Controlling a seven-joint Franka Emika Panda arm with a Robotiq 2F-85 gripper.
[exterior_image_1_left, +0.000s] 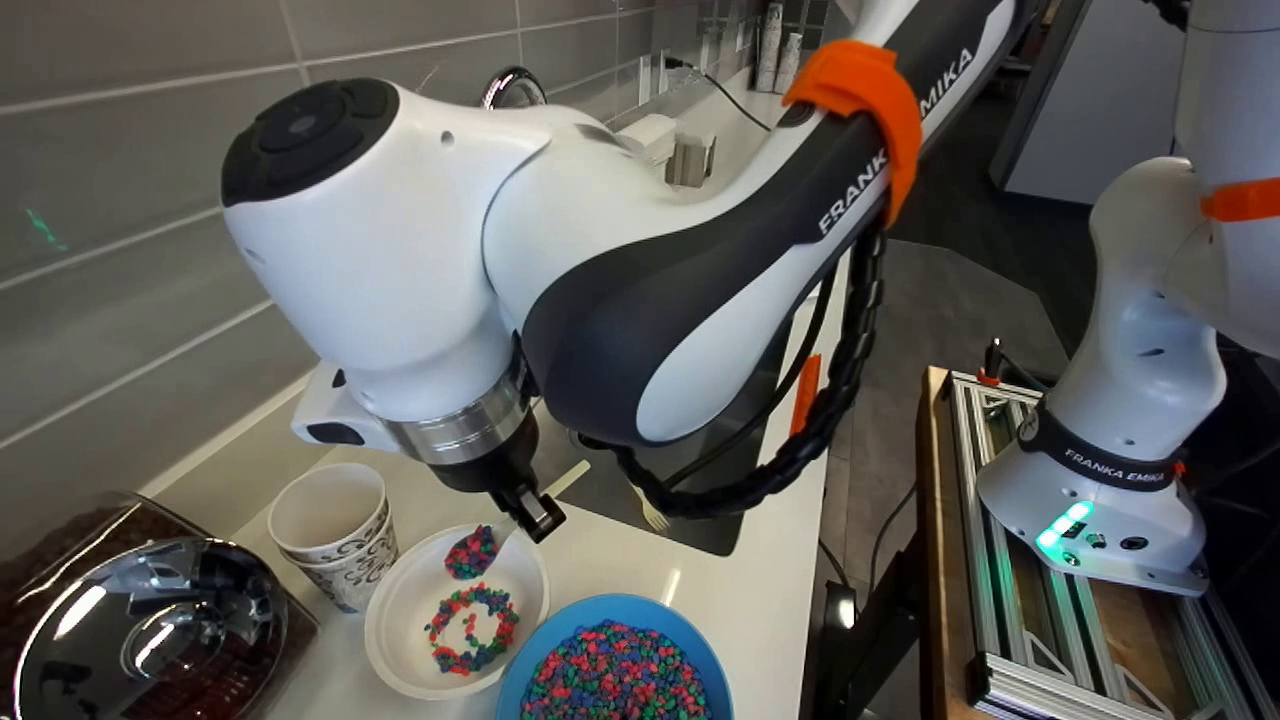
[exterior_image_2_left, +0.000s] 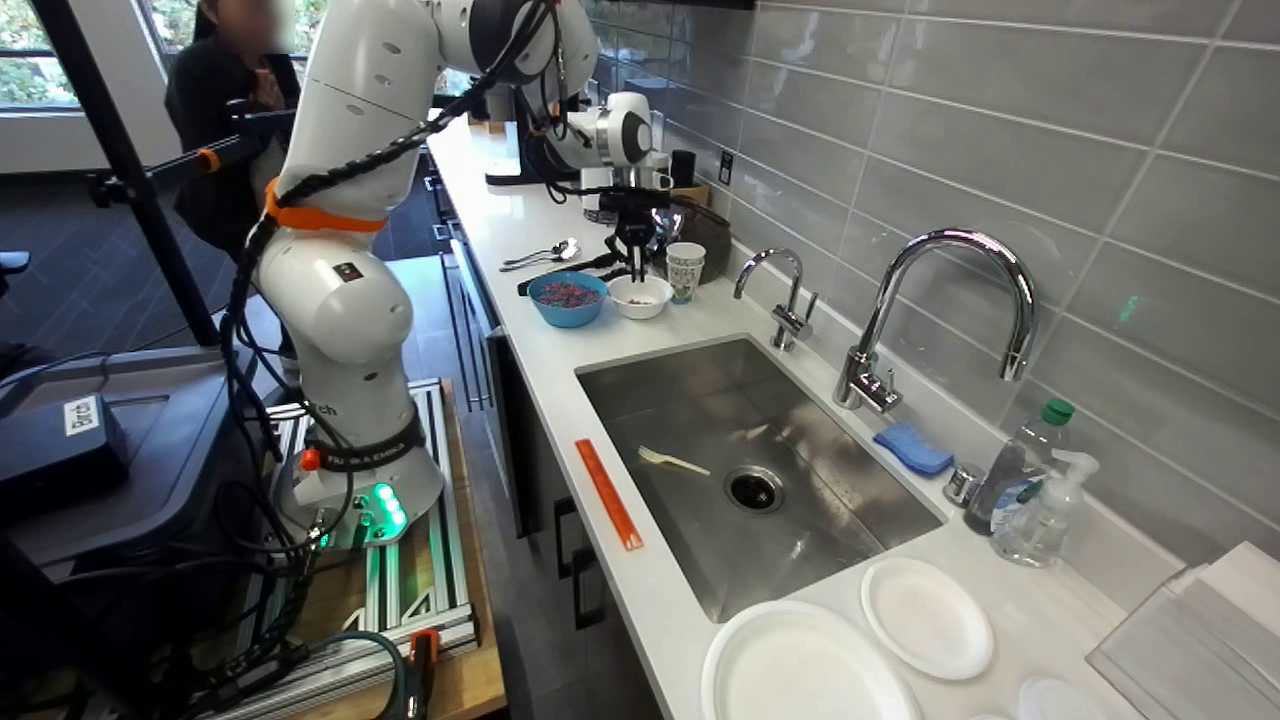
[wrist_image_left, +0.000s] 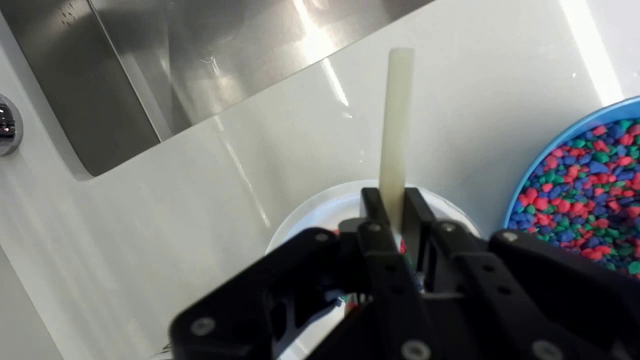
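My gripper is shut on the pale handle of a spoon, which sticks out past the fingertips in the wrist view. The spoon's bowl carries a heap of red, blue and green pebbles over the white bowl. Inside that bowl lies a ring of similar pebbles, with a few loose ones in its middle. To its right stands the blue bowl, full of the same pebbles. In the wrist view my fingers hide much of the white bowl and the spoon's scoop.
Patterned paper cups stand close beside the white bowl at the wall side. A glossy dark lid is at the lower left. The steel sink holds a fork. Bare counter lies between bowls and sink.
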